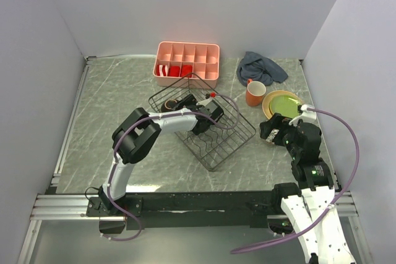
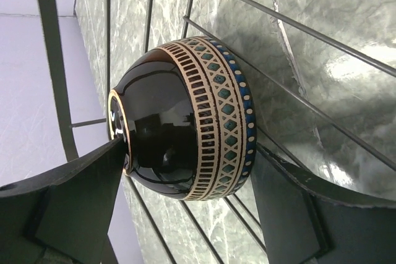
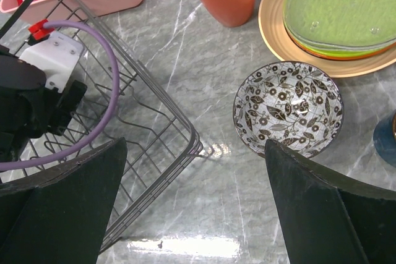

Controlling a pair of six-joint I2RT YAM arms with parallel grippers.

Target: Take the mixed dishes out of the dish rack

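Observation:
In the left wrist view a dark bowl (image 2: 164, 128) with a patterned band lies on its side among the wires of the dish rack (image 1: 216, 153). My left gripper is part open around it, a finger at each side; whether it grips firmly I cannot tell. From above, the left gripper hides most of the bowl. My right gripper is open and empty, above the table right of the rack, near a floral bowl (image 3: 288, 109).
Behind the rack are a pink compartment box (image 1: 204, 54) and a grey cloth (image 1: 260, 66). An orange mug (image 1: 255, 94), stacked plates (image 3: 340, 10) and a blue vessel (image 3: 385, 143) stand at the right. The left tabletop is clear.

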